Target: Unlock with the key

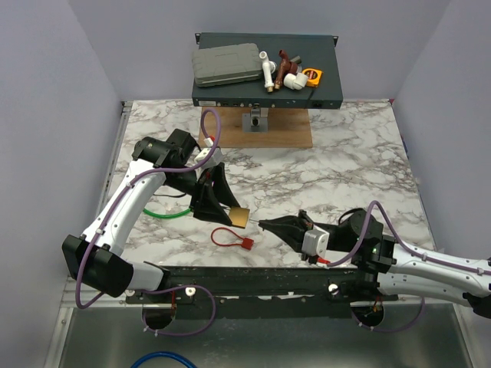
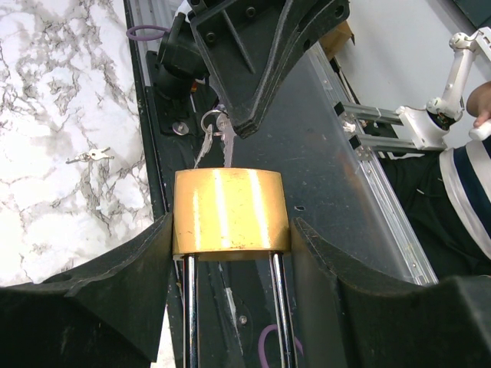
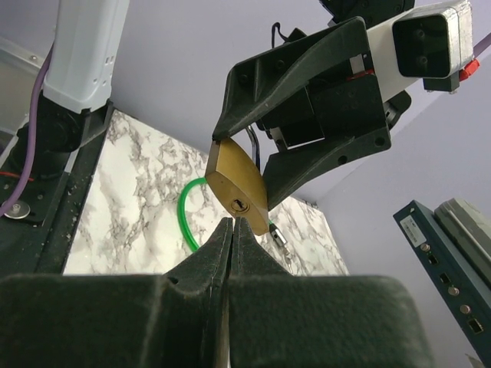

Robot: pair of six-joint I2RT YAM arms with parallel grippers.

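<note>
A brass padlock (image 2: 229, 211) sits between the fingers of my left gripper (image 1: 227, 212), which is shut on it. In the right wrist view its keyhole (image 3: 240, 205) faces my right fingertips. My right gripper is shut, its tips a short way from the padlock. From those tips a thin silver key (image 1: 253, 221) reaches toward the lock. In the left wrist view the toothed key (image 2: 229, 142) points at the padlock, with a ring and a second key (image 2: 205, 144) hanging beside it. Whether the key's tip is inside the keyhole I cannot tell.
Small keys (image 2: 93, 156) lie on the marble table. A red looped cable seal (image 1: 246, 243) rests below the padlock, and a green tube (image 1: 166, 215) lies left of it. A dark shelf (image 1: 322, 92) with a grey case and fittings stands at the back. Mid-table is clear.
</note>
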